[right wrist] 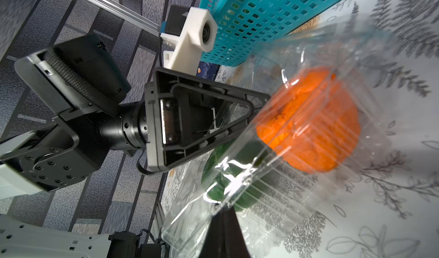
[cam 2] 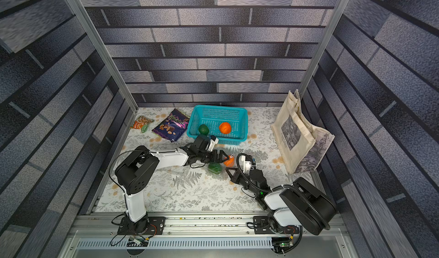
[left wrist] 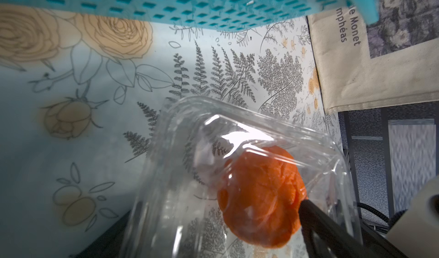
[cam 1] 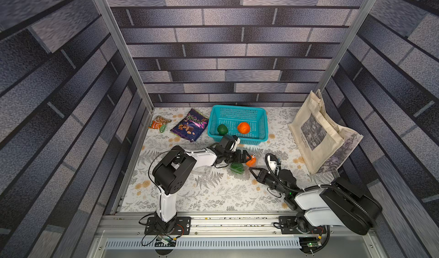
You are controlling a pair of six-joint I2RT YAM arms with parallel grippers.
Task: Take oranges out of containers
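Observation:
An orange [right wrist: 311, 130] sits in a clear plastic container [left wrist: 173, 175] in front of the basket, with a green fruit [cam 1: 236, 168] beside it. Another orange [cam 1: 243, 128] lies in the teal basket [cam 1: 260, 116] with a green fruit [cam 1: 222, 129]. My left gripper [cam 1: 242, 156] is open at the container, over its orange end; in the left wrist view its fingers straddle the container. My right gripper [cam 1: 256, 171] is shut at the container's right front, its dark tips low behind the clear plastic in the right wrist view, nothing visible between them.
A canvas bag [cam 1: 315, 139] stands at the right. A dark snack bag [cam 1: 187, 125] and a small snack packet [cam 1: 159, 123] lie at the back left. The front of the table is mostly clear, apart from both arms.

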